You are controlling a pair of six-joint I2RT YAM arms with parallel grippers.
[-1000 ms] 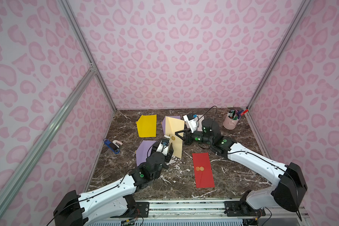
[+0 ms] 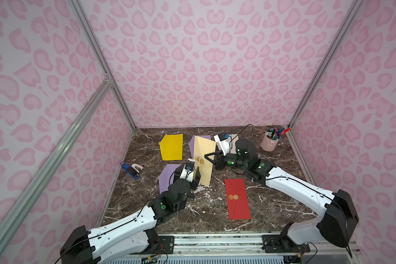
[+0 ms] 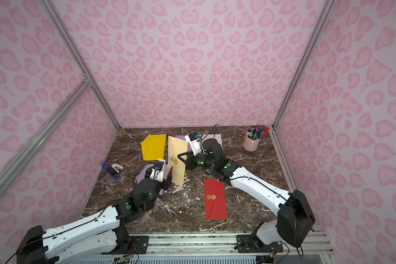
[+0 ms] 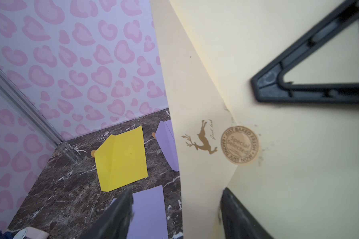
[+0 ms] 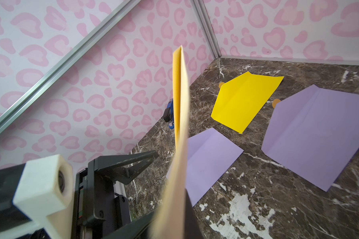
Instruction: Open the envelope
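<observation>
A cream envelope (image 2: 205,151) hangs upright over the table, its side flap (image 4: 195,99) facing my left arm. A round brown sticker (image 4: 239,144) sits across the flap's edge, beside a printed deer. My right gripper (image 3: 180,157) is shut on the envelope; one finger (image 4: 269,85) lies across its front face. Low at the flap, my left gripper is open. Its right fingertip (image 4: 229,199) overlaps the seam between flap and body, below the sticker. Whether that tip is tucked under the flap I cannot tell. In the right wrist view the envelope shows edge-on.
A yellow envelope (image 2: 171,147) and purple envelopes (image 5: 211,159) lie flat behind and left. A red envelope (image 2: 237,198) rests at front right. A pen cup (image 2: 268,142) stands back right, a blue stapler (image 2: 130,170) far left. Bare table surrounds the red envelope.
My left gripper has shifted slightly left, and the cream envelope's lower end has swung a little left too. The right arm stays still.
</observation>
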